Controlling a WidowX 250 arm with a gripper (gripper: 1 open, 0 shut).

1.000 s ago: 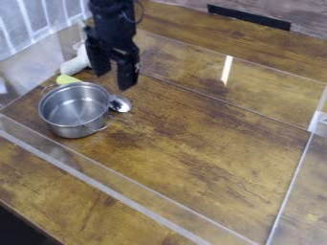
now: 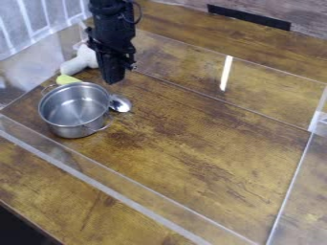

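Observation:
The black gripper [image 2: 110,69] hangs at the top left of the camera view, above and behind a steel pot [image 2: 75,107]; it looks shut, with nothing visible between its fingers. A metal spoon [image 2: 120,103] lies just right of the pot. Behind the pot lie a small yellow-green item [image 2: 65,80] and a white object [image 2: 76,59], partly behind the arm.
Clear walls enclose the wooden table [image 2: 217,153], whose middle and right are bare. A white strip [image 2: 227,73] shows near the back right. A white railing stands at the back left.
The gripper has moved slightly up and back, away from the spoon. The pot and spoon have stayed in place.

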